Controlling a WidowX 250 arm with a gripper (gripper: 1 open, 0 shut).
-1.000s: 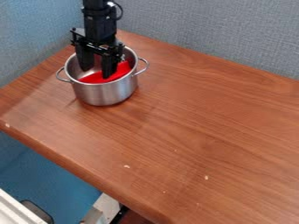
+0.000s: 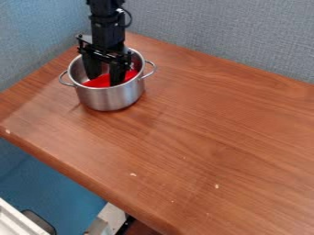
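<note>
A steel pot (image 2: 109, 97) with two loop handles stands at the left back of the wooden table. Something bright red (image 2: 113, 80) lies inside it. My black gripper (image 2: 106, 70) reaches down from above into the pot, over the red thing. Its fingertips are dark and partly hidden, so whether it is open or shut is unclear.
The table (image 2: 208, 138) is bare to the right and front of the pot. Grey-blue panels stand behind and to the left. A white bin edge (image 2: 17, 222) shows at the lower left, below the table.
My gripper has shifted slightly within the pot area and sits a little lower than a second ago. The pot stays in place.
</note>
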